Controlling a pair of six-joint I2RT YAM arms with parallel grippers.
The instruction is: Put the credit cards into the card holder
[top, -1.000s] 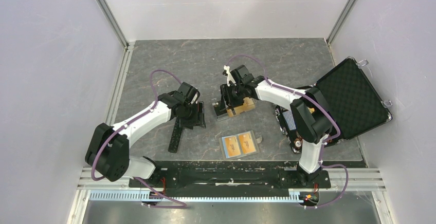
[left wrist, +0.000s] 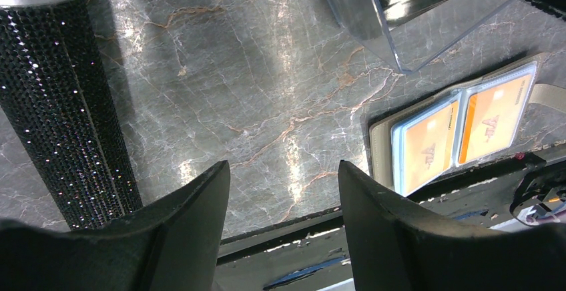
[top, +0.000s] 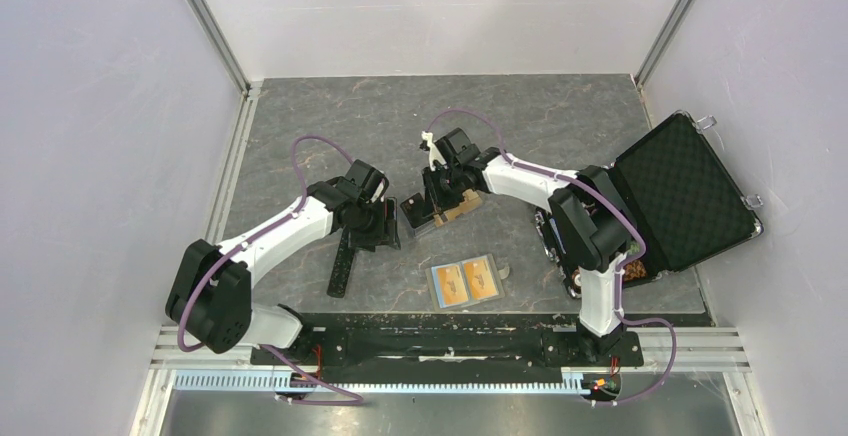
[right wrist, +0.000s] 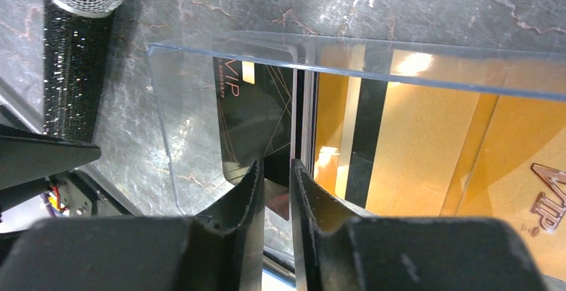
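Observation:
A clear box (right wrist: 157, 97) lies under my right gripper. Inside are a black VIP card (right wrist: 250, 114) at one end and gold cards (right wrist: 427, 137) at the other, parted by an upright divider. My right fingers stand a narrow gap apart beside this divider, over the black card's edge; whether they touch either is unclear. In the top view, the open card holder (top: 467, 282) rests near the front edge, an orange card (left wrist: 427, 147) showing in each clear pocket. My left gripper stands open, empty, left of the box.
A black microphone (left wrist: 60, 104) lies under and beside my left arm. At the right stands an open black case (top: 685, 196), partly behind my right arm. Bare table shows between the box and the card holder, and across the back.
My right gripper and the clear box have shifted left over the last second, the box turning slightly. The left arm and the card holder have stayed in place.

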